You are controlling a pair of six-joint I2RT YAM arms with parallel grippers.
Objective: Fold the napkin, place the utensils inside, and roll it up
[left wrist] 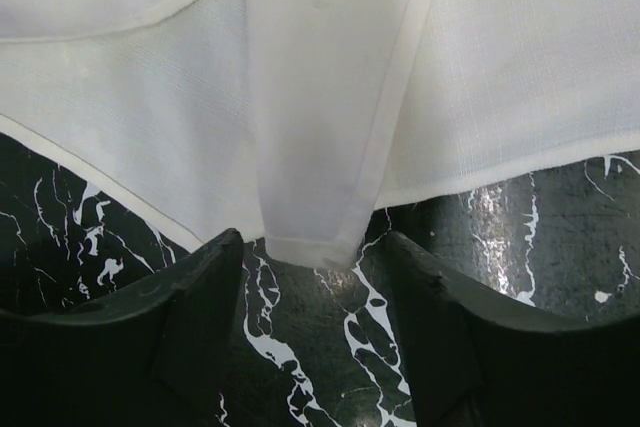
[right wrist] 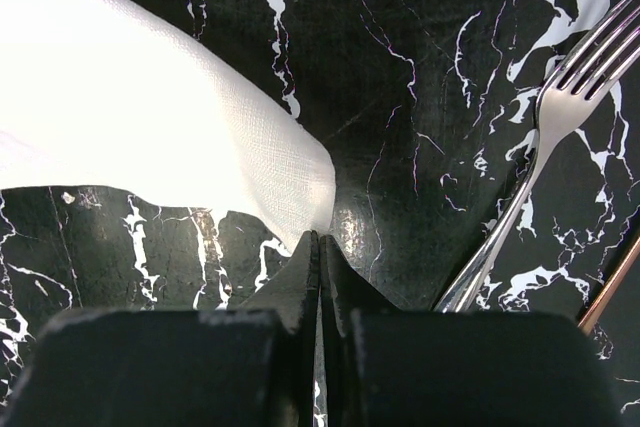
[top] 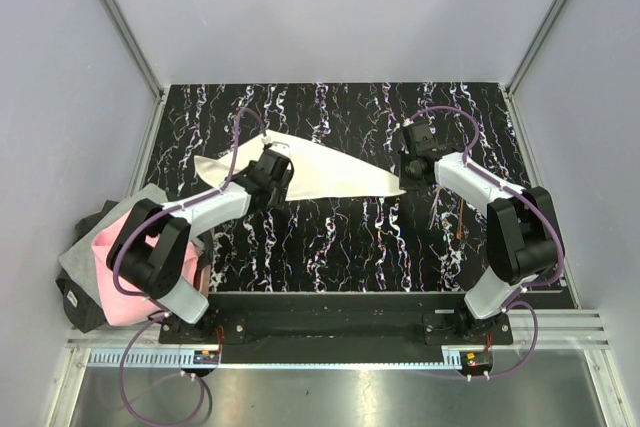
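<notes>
The cream napkin [top: 335, 172] lies spread across the middle of the black marbled board, partly folded. My left gripper is part open over a folded strip of cloth [left wrist: 330, 97] at the napkin's near edge, the strip's end lying between its fingertips. My right gripper is shut at the napkin's right corner [right wrist: 290, 187]; whether cloth is pinched in it cannot be told. A metal fork [right wrist: 560, 117] lies to the right, with its reflection alongside.
A wooden utensil [right wrist: 608, 287] lies beside the fork. At the left, grey and pink cloths [top: 115, 262] are piled beside the board. The board's back and front strips are largely clear.
</notes>
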